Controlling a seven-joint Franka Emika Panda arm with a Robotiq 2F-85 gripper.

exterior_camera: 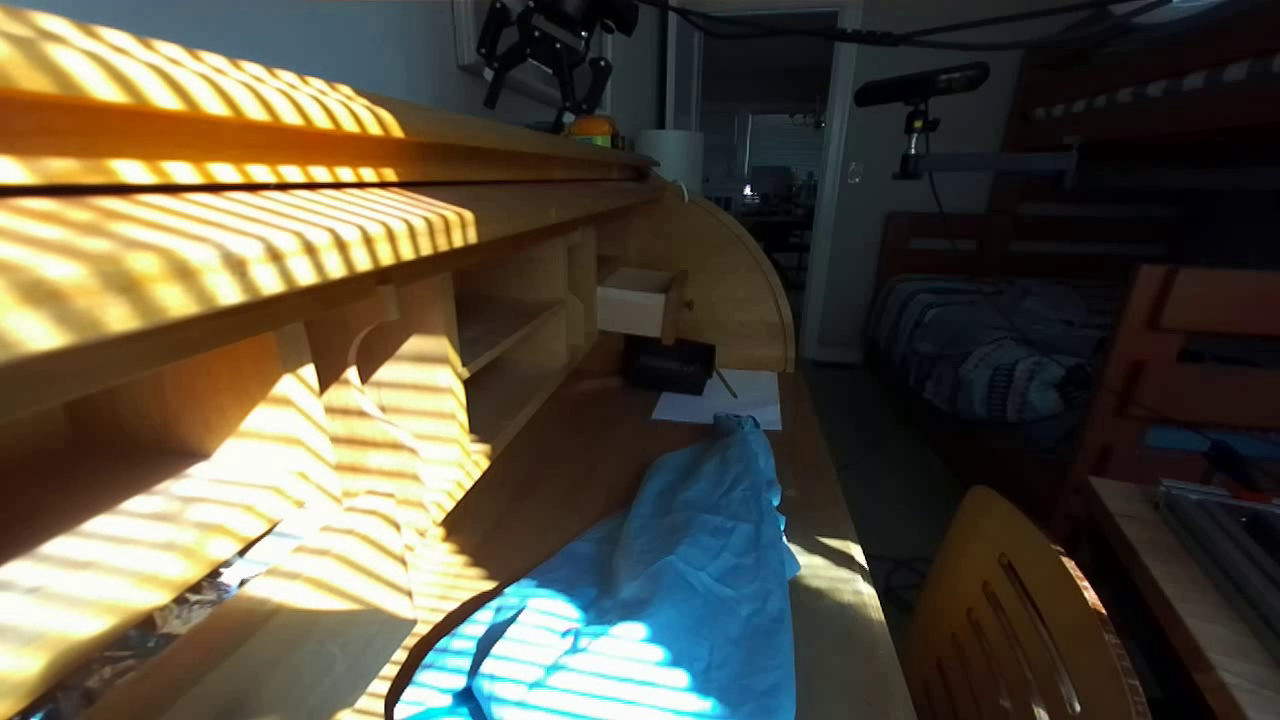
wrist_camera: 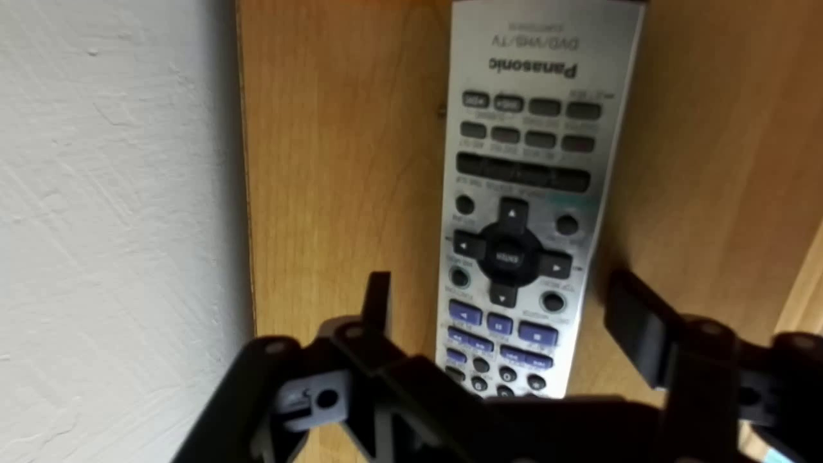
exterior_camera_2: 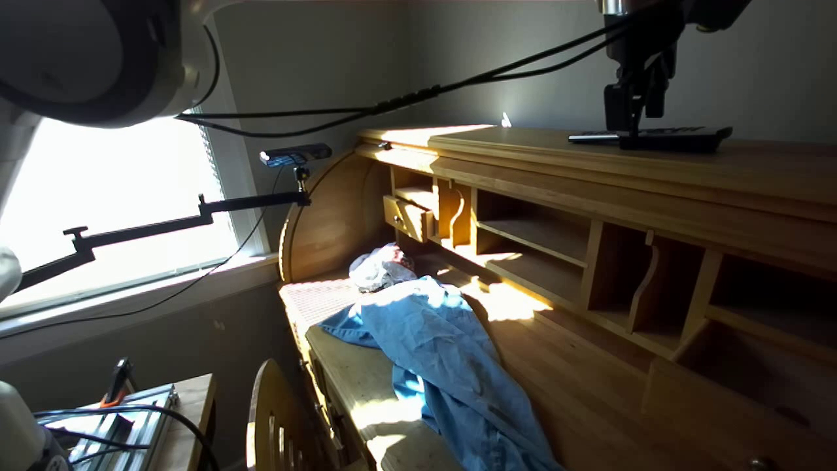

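Note:
A silver Panasonic remote (wrist_camera: 532, 185) with dark and blue buttons lies face up on the wooden top of the desk hutch (wrist_camera: 339, 170). Directly over its lower half, my gripper is partly open, one finger off each long side of the remote. Gaps of wood show between the fingers and the remote, so neither side appears gripped. Exterior view 2 has the fingers (exterior_camera_2: 618, 110) pointing down, low over the hutch top, where a dark, flat object (exterior_camera_2: 690, 140) shows. From exterior view 1 the remote itself cannot be made out.
A pale wall (wrist_camera: 116, 231) runs close along one side of the remote. Below, a blue cloth (exterior_camera_2: 447, 337) drapes across the desk. A small drawer (exterior_camera_2: 404, 218) stands pulled out of the hutch. Black cables (exterior_camera_2: 314, 114) hang across from the arm.

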